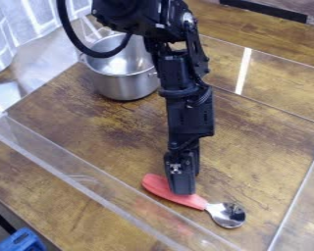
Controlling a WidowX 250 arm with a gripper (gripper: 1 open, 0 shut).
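Observation:
My black gripper [181, 181] hangs low over the wooden table, its fingertips at the red handle of a spoon [165, 189]. The spoon's steel bowl [228, 214] points to the lower right. Whether the fingers are open or shut on the handle is hard to tell. A steel pot [121, 83] stands at the back left, partly behind the arm.
Clear plastic edging [68, 172] runs along the near left and the right side of the work area [81, 127]. A blue object [23, 241] lies at the lower left corner. The middle of the table is free.

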